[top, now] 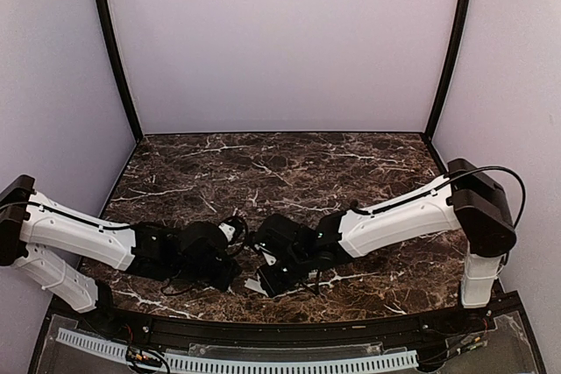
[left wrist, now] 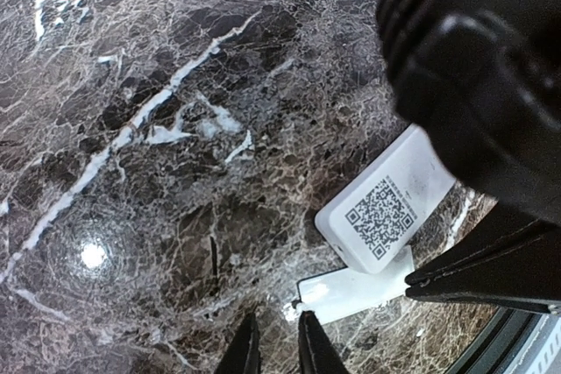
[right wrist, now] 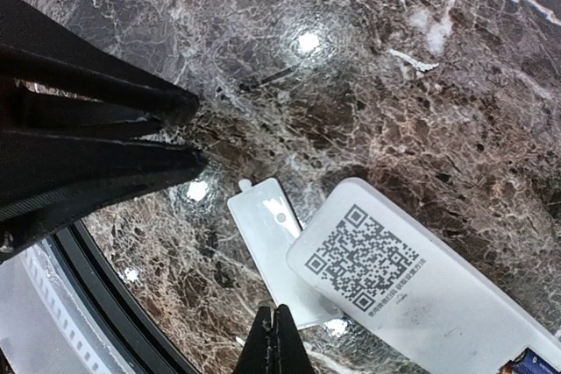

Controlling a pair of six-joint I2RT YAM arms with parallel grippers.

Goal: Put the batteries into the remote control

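The remote control (right wrist: pixel 421 295), white with a QR code, lies on the marble table, partly over or against its detached battery cover (left wrist: pixel 337 295), a thin white plate with a tab. A blue battery (right wrist: pixel 529 365) shows at the remote's edge in the right wrist view. My left gripper (top: pixel 230 273) is just left of them, its fingertips low in its own view; whether anything is between them is unclear. My right gripper is shut at the cover's near end, beside the remote, with nothing visible between its fingers.
The marble table (top: pixel 280 164) is clear behind and to the sides. A dark rail with a perforated strip (top: pixel 280 361) runs along the front edge, close to both grippers.
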